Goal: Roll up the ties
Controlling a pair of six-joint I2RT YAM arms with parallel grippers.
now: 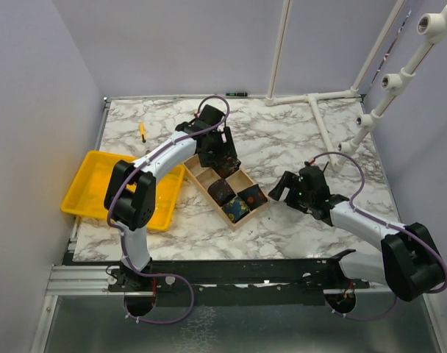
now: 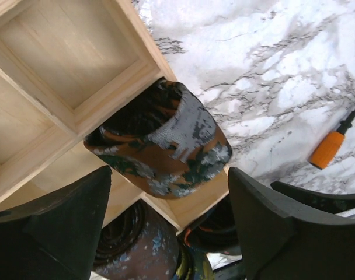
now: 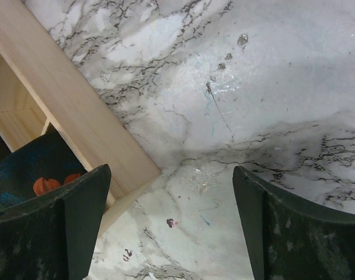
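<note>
The rolled camouflage tie sits tilted across the wooden divider box, its right side lying over the outer wall and part of it above neighbouring compartments. Around it, my left gripper stands open, the fingers apart on both sides and not pressing the cloth. Other rolled ties fill compartments below: a dark brown one, a blue and yellow one and a black one with orange flowers. My right gripper hangs open and empty over the marble beside the box's near corner.
Two box compartments at the far left end are empty. A yellow bin stands left of the box, partly behind the left arm. An orange-handled screwdriver lies on the marble table, whose right half is largely clear.
</note>
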